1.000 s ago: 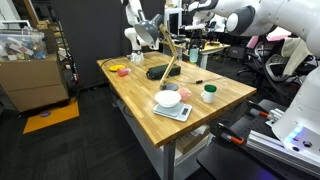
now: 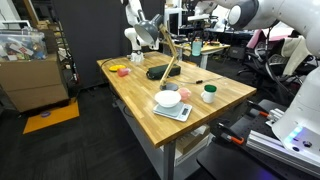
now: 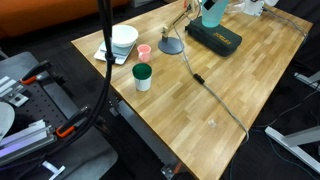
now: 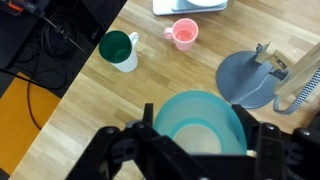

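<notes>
A teal cup [image 4: 200, 124] is held in my gripper, whose dark fingers are shut against its two sides. From above, its round rim and pale inside fill the lower middle of the wrist view. It hangs over the wooden table, and exterior view 1 shows this teal cup [image 2: 196, 48] toward the table's far side. In exterior view 2 the teal cup [image 3: 212, 13] is cut by the top edge, above the black case. On the table stand a white cup [image 4: 119, 52] with a green inside and a small pink cup [image 4: 183, 34].
A white bowl [image 3: 122, 36] rests on a pale flat scale [image 2: 173, 112] near the pink cup. The lamp's round grey base [image 4: 247, 80] and its arm stand close by. Behind it lies a black case [image 3: 213, 37]. A cable [image 3: 222, 103] crosses otherwise bare wood.
In exterior view 1 the arm and the teal cup have shifted slightly to the right. The things standing on the table have stayed where they were.
</notes>
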